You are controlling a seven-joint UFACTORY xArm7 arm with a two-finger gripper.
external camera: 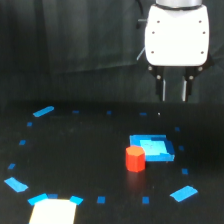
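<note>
The white robot arm hangs from the top right of the camera view, its gripper (174, 88) above the right half of the table, with two thin fingers apart and nothing visible between them. Below it is a blue square tray (166, 153) with pale light-blue pieces (155, 148) in it. A red hexagonal block (135, 158) stands just in front of the tray, toward its left.
A pale board (52, 212) lies at the front left with blue tape at its edges. Short blue tape strips mark the dark table (85, 150), whose middle and left are mostly clear. A dark curtain hangs behind.
</note>
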